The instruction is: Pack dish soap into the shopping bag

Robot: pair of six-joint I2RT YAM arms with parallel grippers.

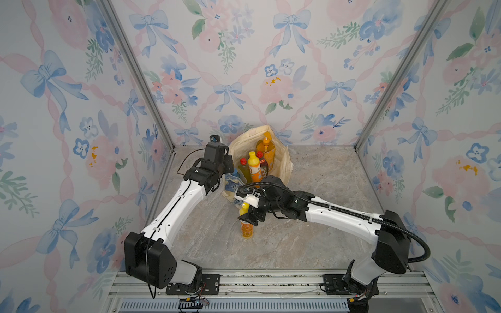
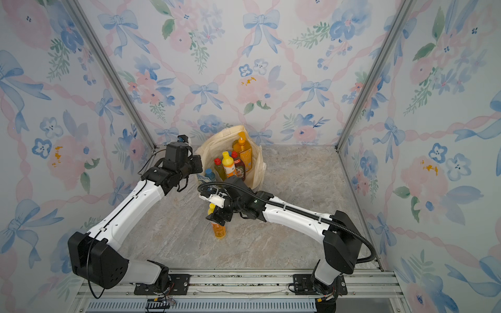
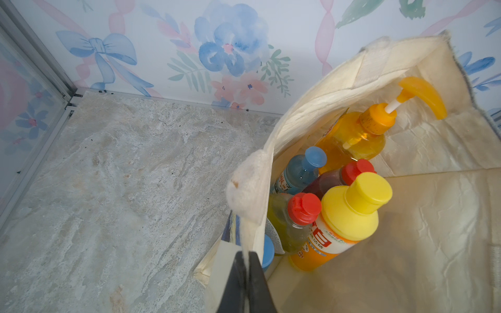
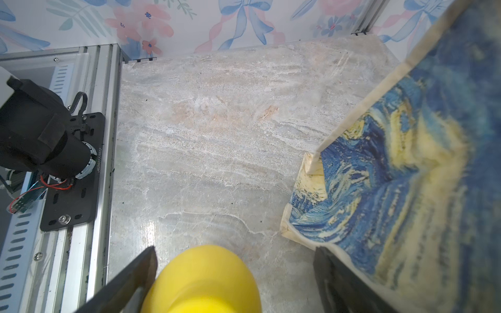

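Observation:
A yellow-capped bottle of orange dish soap point(image 1: 246, 230) stands on the table in front of the shopping bag point(image 1: 282, 166). Its yellow cap point(image 4: 203, 279) shows between the spread fingers of my right gripper, close to the left finger point(image 4: 136, 271), with a wide gap to the right finger. The gripper hides part of the bottle in both top views. In the left wrist view, the bag's cream rim point(image 3: 264, 180) runs down into my left gripper, which is shut on it. The bag stands with its mouth open.
Inside the bag are several bottles, among them an orange pump bottle point(image 3: 360, 133), a yellow-capped bottle point(image 3: 349, 214) and a red-capped green bottle point(image 3: 292, 219). Bare table point(image 1: 328, 177) lies to the right of the bag.

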